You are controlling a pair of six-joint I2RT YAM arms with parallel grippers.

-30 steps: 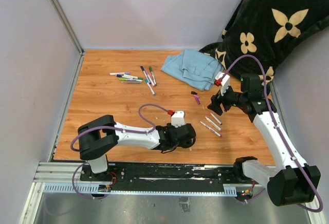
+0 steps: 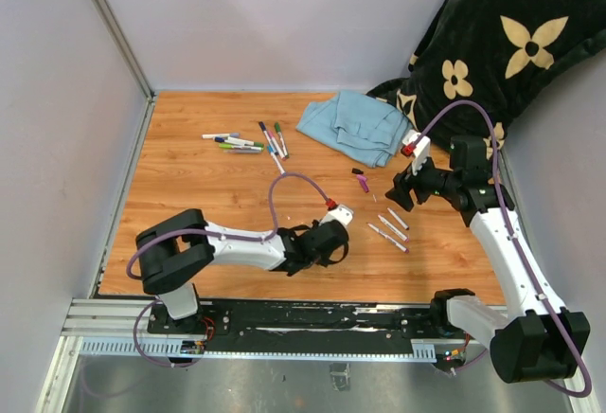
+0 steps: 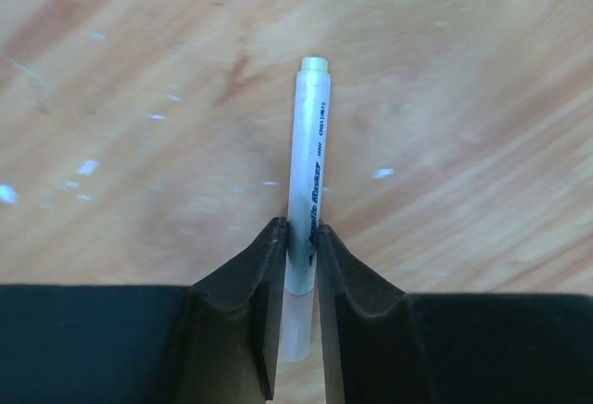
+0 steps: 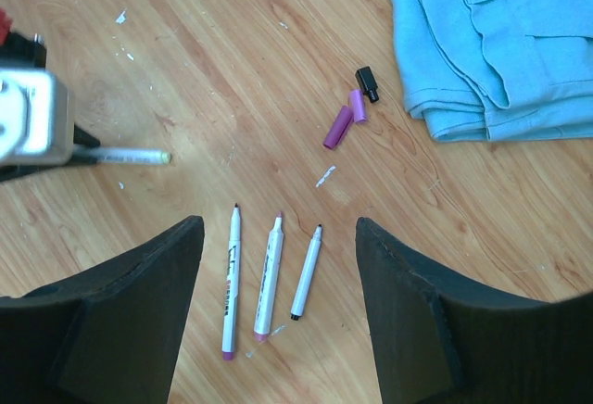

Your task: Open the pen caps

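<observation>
A white pen (image 3: 307, 163) with a pale green end is pinched by my left gripper, which is shut on it. Its greyish lower end pokes out below the fingers. From the right wrist view, the green-ended part of this held pen (image 4: 134, 156) juts out from the left arm. My right gripper stands open above the table, nothing between its fingers. Below it lie three uncapped pens: two with purple ends (image 4: 232, 284) (image 4: 268, 279) and one with a black end (image 4: 306, 274). Loose caps lie farther off: dark purple (image 4: 338, 128), light purple (image 4: 358, 106) and black (image 4: 367, 83).
Several more pens (image 2: 241, 143) lie in a group at the back left of the table. A folded blue cloth (image 2: 355, 127) is at the back, beside a dark patterned cushion (image 2: 492, 34). The left middle of the table (image 2: 180, 195) is clear.
The left arm shifted left and its gripper turned somewhat. My right gripper has moved only slightly to the right. The loose pens and caps look unmoved.
</observation>
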